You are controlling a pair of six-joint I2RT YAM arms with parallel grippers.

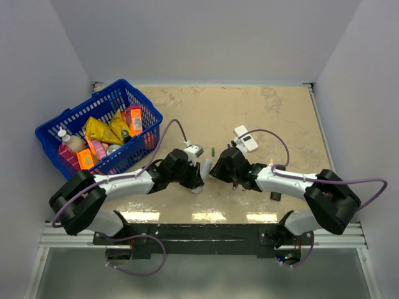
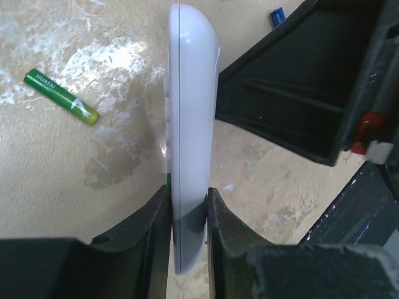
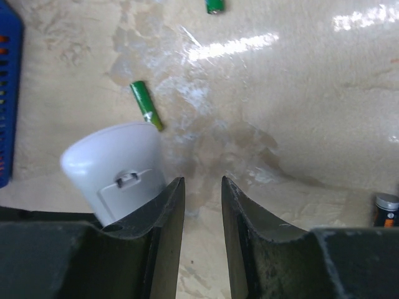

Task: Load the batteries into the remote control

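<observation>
My left gripper is shut on a white remote, held upright on its edge above the table. The right gripper is just beside the remote; in the right wrist view its fingertips are slightly parted with nothing visible between them, and the remote is at their left. A green battery lies on the table, with another green one farther off. A blue battery and a dark battery lie toward the right side.
A blue basket full of groceries stands at back left. A second white device and a black object lie on the right. The back of the table is otherwise clear.
</observation>
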